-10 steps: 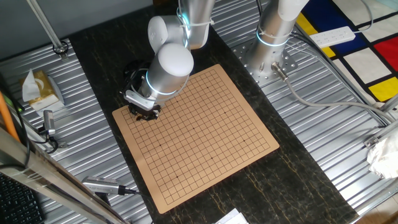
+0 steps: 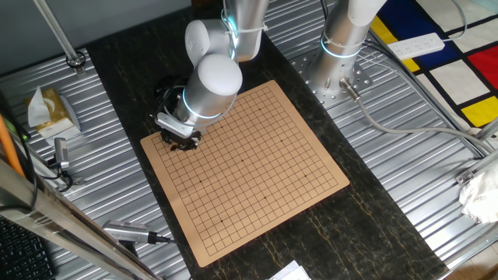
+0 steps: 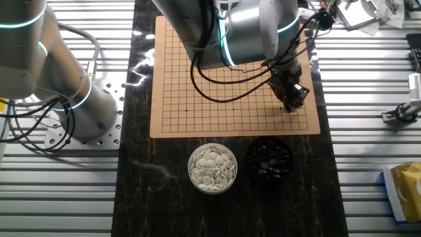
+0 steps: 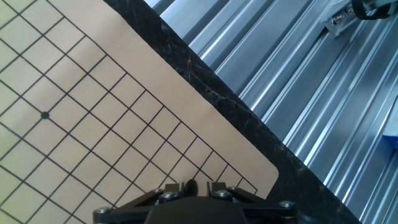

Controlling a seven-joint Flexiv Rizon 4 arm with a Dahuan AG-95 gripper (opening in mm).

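Note:
My gripper is low in the wrist view, over a corner of the tan gridded board. Its two fingers stand apart, and a dark, rounded piece like a black stone shows between them, nearer the left finger. A gap is visible on its right side; its lower part is hidden by the gripper body. In exterior view 2 the gripper is above the board's near right corner. White stones fill a white bowl, and black stones lie in a black bowl beside it.
Most of the board is bare. The robot's base stands beyond the dark marbled table top. A tissue box and a clamp-like device are off to the side on the ribbed metal surface.

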